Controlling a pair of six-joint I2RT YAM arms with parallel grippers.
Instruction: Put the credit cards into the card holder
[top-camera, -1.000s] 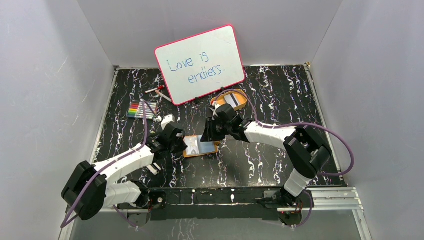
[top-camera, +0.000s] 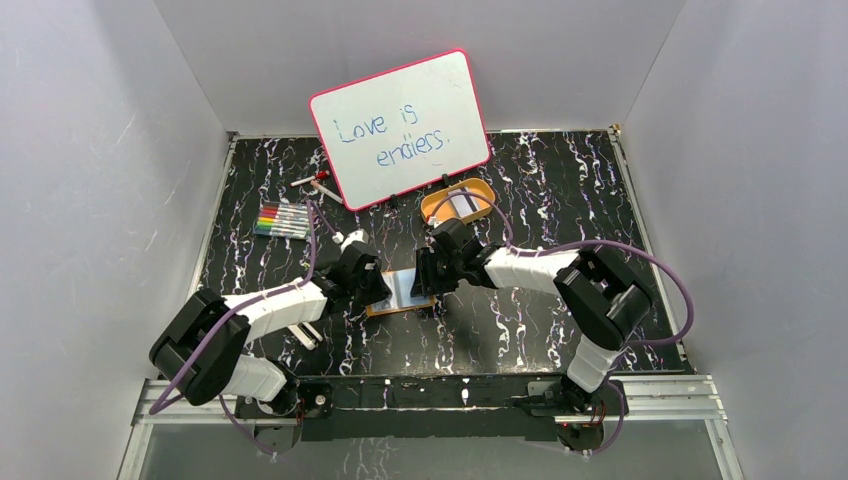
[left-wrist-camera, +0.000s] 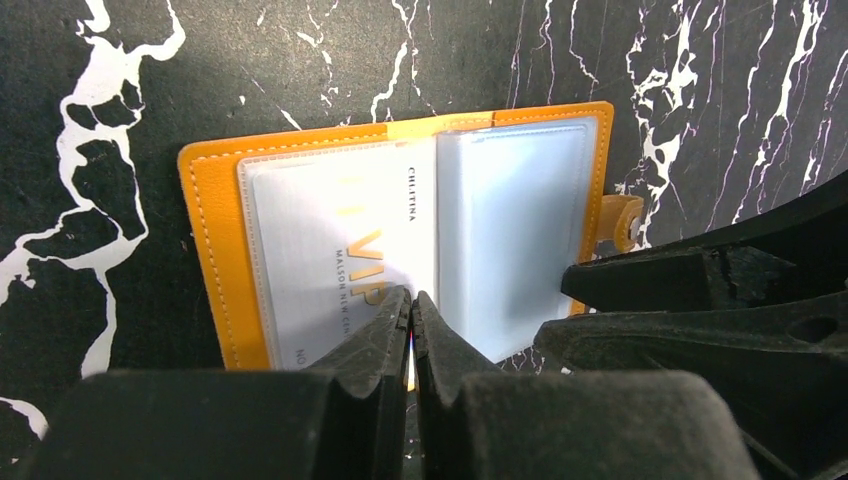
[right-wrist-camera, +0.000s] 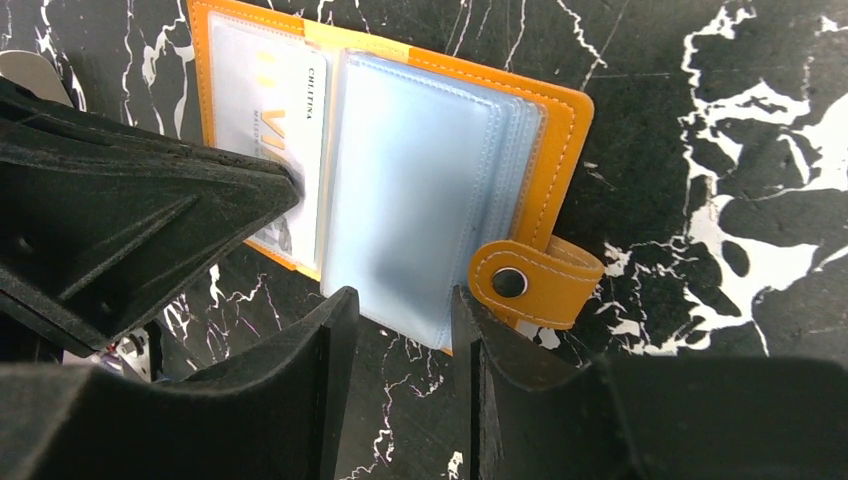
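An orange card holder (top-camera: 401, 309) lies spread on the table between my two grippers. In the left wrist view, a white card (left-wrist-camera: 300, 215) with yellow letters sits under its left clear sleeve, and the right side shows bluish clear sleeves (left-wrist-camera: 520, 210). My left gripper is shut over the lower part of the holder's left page, with nothing visible between its fingers. My right gripper is part open above the lower edge of the clear sleeves (right-wrist-camera: 415, 190), its fingers apart and empty. The holder's snap strap (right-wrist-camera: 540, 285) lies to the right.
An orange tray (top-camera: 482, 186) with a card in it stands behind the right gripper, near the whiteboard (top-camera: 400, 130). Colored markers (top-camera: 283, 220) lie at the back left. Both grippers are close together; the table's right side is free.
My left gripper has moved right, onto the holder's left page. My right gripper has shifted slightly right and toward the front, over the clear sleeves. The holder has stayed in place.
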